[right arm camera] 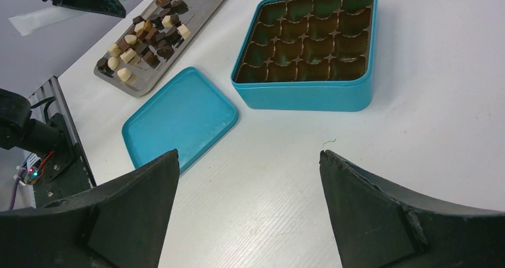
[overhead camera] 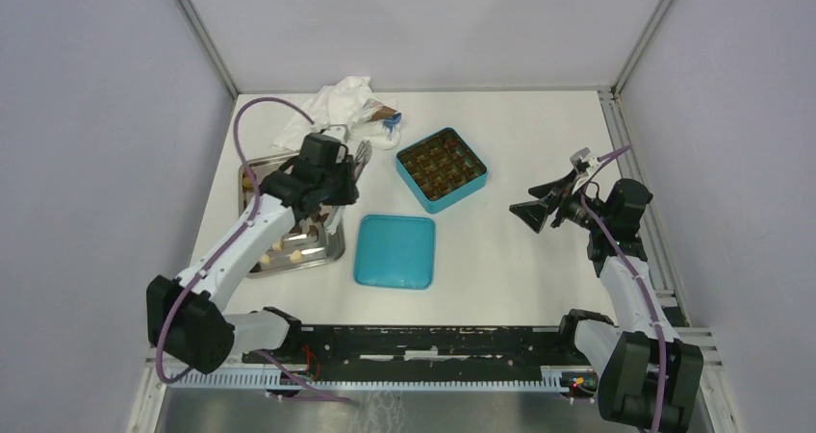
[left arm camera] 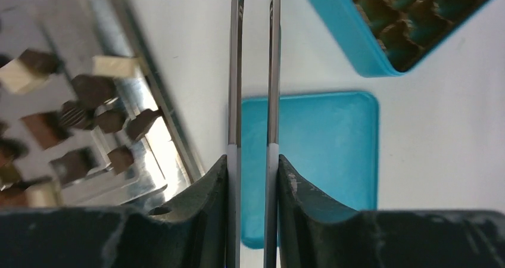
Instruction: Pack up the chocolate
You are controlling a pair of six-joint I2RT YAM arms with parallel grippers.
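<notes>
Chocolates in brown and cream (right arm camera: 152,39) lie on a metal tray (overhead camera: 322,252) at the left, partly covered by my left arm in the top view. The blue box (overhead camera: 459,192) holds a brown insert of small compartments (right arm camera: 309,47); those visible in the right wrist view look empty. A flat blue lid (overhead camera: 395,250) rests in front of the box. My left gripper carries long metal tongs, their blades apart with nothing between, above the table between tray and box. At the right, my right gripper hangs open and empty.
White crumpled plastic (overhead camera: 337,106) and a small brown-and-blue packet (overhead camera: 385,114) lie behind the tray and box. Bare white table (overhead camera: 510,260) stretches right of the lid and box.
</notes>
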